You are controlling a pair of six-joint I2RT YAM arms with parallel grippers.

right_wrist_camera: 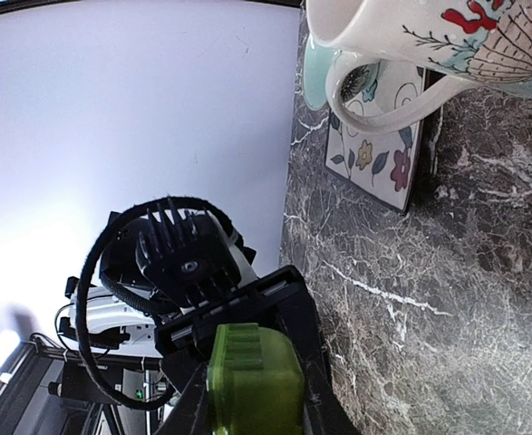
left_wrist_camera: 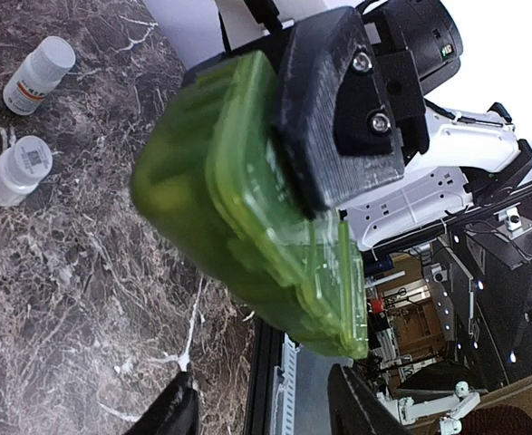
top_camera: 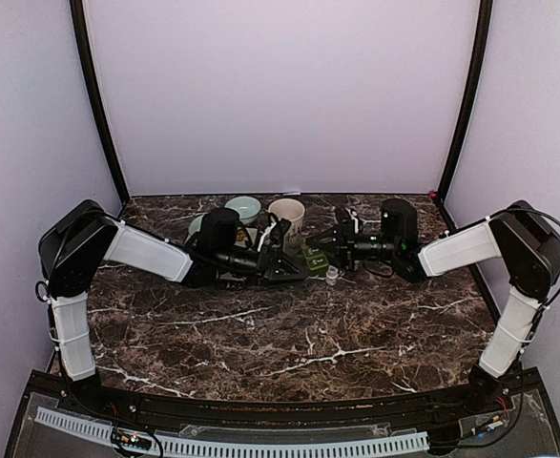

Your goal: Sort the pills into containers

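A translucent green pill box [top_camera: 315, 259] [left_wrist_camera: 211, 181] [right_wrist_camera: 256, 381] is held in the air by my right gripper [top_camera: 329, 248], near the middle of the table. My left gripper [top_camera: 292, 264] stands open just beside the box, nothing between its fingers. Two white pill bottles [left_wrist_camera: 38, 77] [left_wrist_camera: 18, 171] stand upright on the marble table below, one with an orange-marked label.
A decorated white mug [top_camera: 286, 209] [right_wrist_camera: 465, 41], mint bowls [top_camera: 243, 206] and a flowered board [right_wrist_camera: 370, 159] are grouped at the back, behind the left arm. The front of the table [top_camera: 289, 343] is clear.
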